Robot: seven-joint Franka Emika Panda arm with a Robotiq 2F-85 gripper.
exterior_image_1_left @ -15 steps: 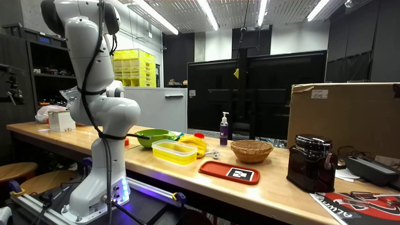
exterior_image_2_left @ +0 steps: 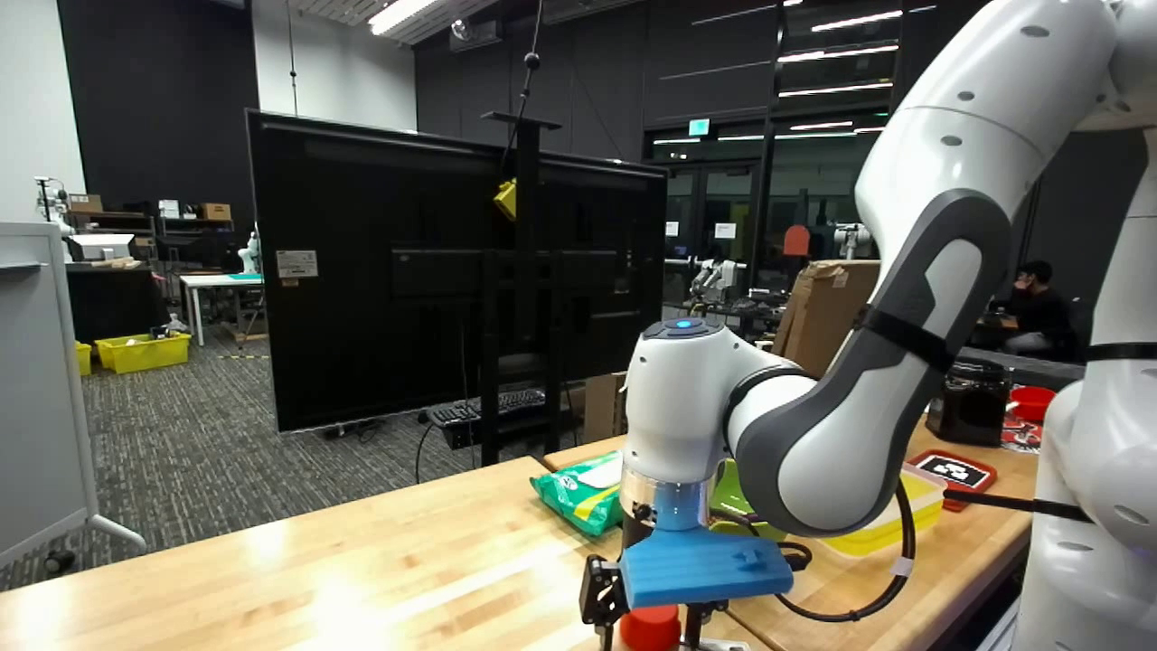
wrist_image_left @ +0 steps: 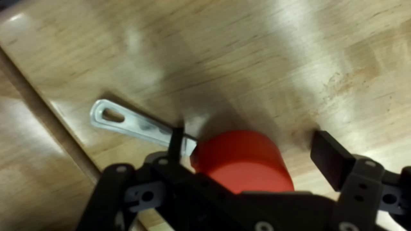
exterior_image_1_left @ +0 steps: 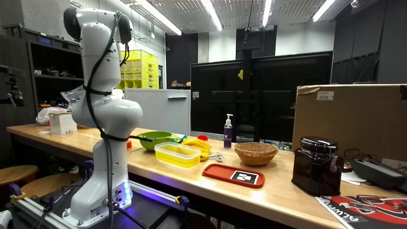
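In the wrist view a red round object (wrist_image_left: 246, 161), perhaps a lid or cup, rests on the wooden table between the spread fingers of my gripper. From under its left side pokes a flat metal handle (wrist_image_left: 133, 121) with a slotted end; the rest of that utensil is hidden. The left fingertip overlaps the handle in this view; whether they touch I cannot tell. On the right, a clear gap separates the other finger from the red object. Exterior view 2 has the red object (exterior_image_2_left: 651, 627) low at the frame's bottom, below the blue wrist mount.
Beside the arm lie a green packet (exterior_image_2_left: 582, 494), a green bowl (exterior_image_1_left: 156, 139) and a yellow-filled plastic container (exterior_image_1_left: 177, 154). A red tray (exterior_image_1_left: 217, 171), a wicker basket (exterior_image_1_left: 256, 153) and a dark jar (exterior_image_1_left: 316, 166) stand farther along. Bare table (exterior_image_2_left: 325, 586) extends left in exterior view 2.
In exterior view 1 the upper arm has swung to the right and sunk slightly. The objects on the table there stand as before.
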